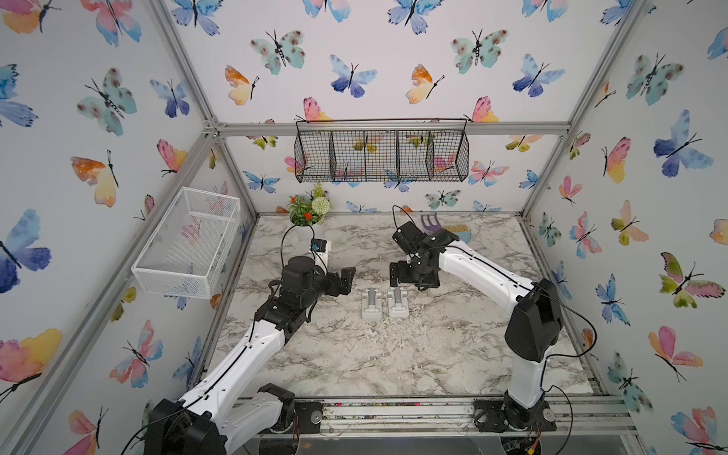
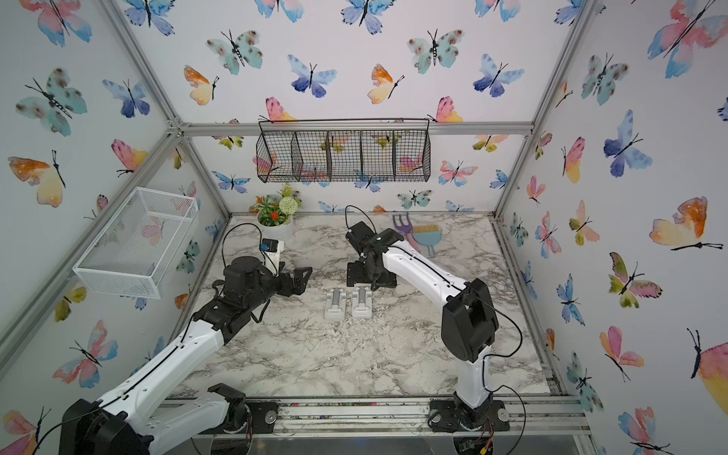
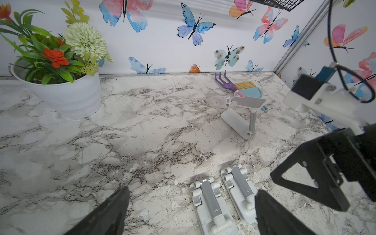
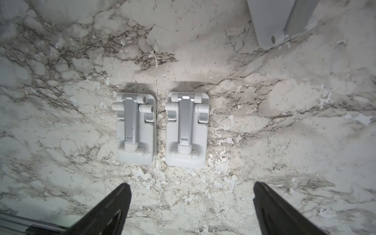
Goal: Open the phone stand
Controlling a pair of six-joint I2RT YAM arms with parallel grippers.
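Two grey-white phone stands lie folded flat side by side, the left folded stand (image 4: 135, 129) and the right folded stand (image 4: 186, 131). Another stand, an unfolded one, rises behind them with its plate lifted on an arm; its grey plate (image 4: 270, 19) enters the right wrist view at the top. My right gripper is open over the table above the folded pair, nothing between its fingers. To the left of the pair and slightly behind, my left gripper (image 1: 347, 280) is also open and empty.
A potted plant (image 3: 62, 90) stands at the back left. The purple fork (image 3: 225, 81) and blue dustpan brush (image 3: 248, 90) lie near the back wall. Wire baskets (image 1: 381, 155) hang above. The front of the table is clear.
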